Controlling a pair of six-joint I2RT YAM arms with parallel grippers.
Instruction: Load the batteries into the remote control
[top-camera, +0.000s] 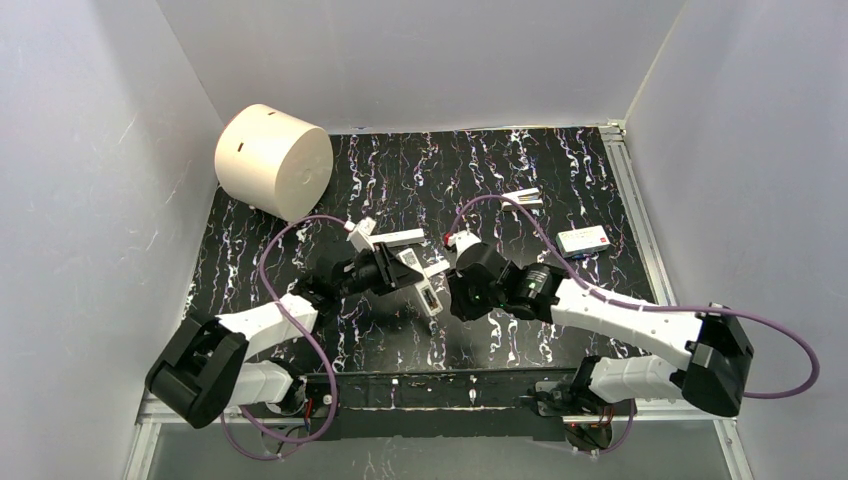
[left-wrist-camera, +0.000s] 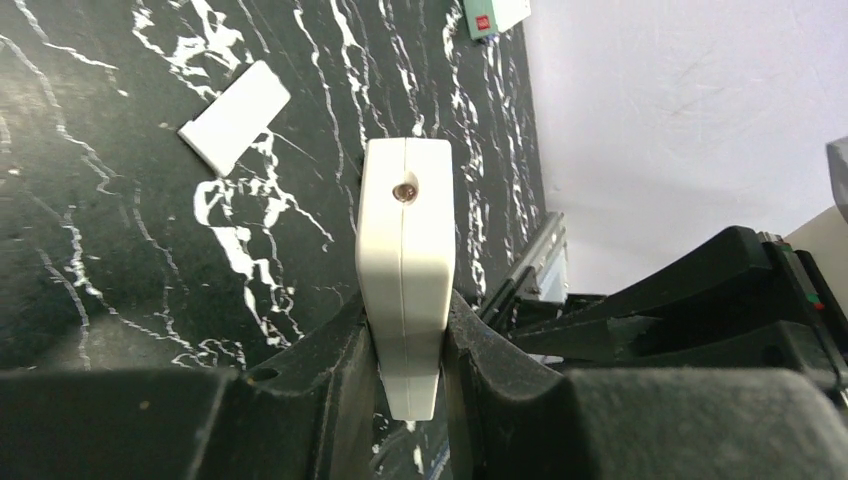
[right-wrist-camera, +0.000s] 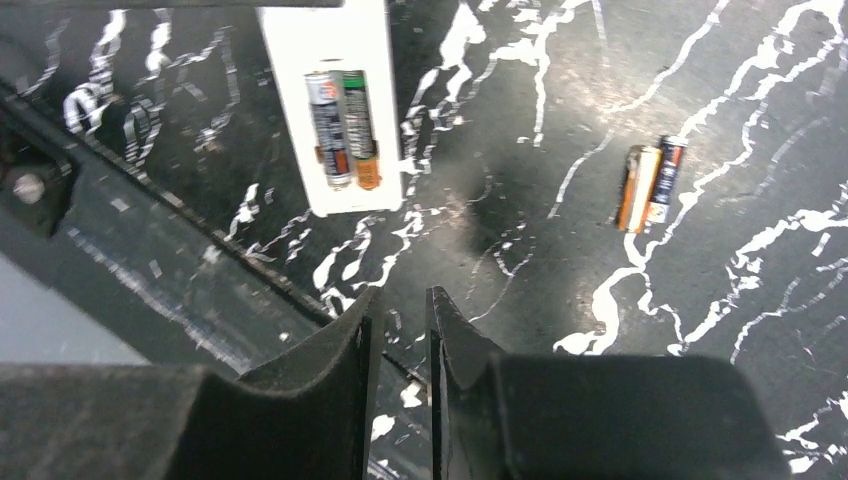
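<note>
The white remote (top-camera: 420, 284) is roughly flat, battery side up, in my left gripper's shut fingers (left-wrist-camera: 405, 355); the left wrist view shows its end. In the right wrist view its open compartment (right-wrist-camera: 390, 180) holds two batteries (right-wrist-camera: 342, 130) side by side. My right gripper is shut beside the remote; nothing shows clearly between its fingertips. Two loose batteries (right-wrist-camera: 652, 185) lie together on the table. A small white piece, perhaps the cover (left-wrist-camera: 235, 115), shows in the left wrist view.
A long white bar (top-camera: 398, 235) lies behind the remote. A white cylinder (top-camera: 270, 160) stands back left, white pieces (top-camera: 522, 196) at back right and a white box (top-camera: 582, 240) at right. The marble table (top-camera: 460, 160) is clear at the back middle.
</note>
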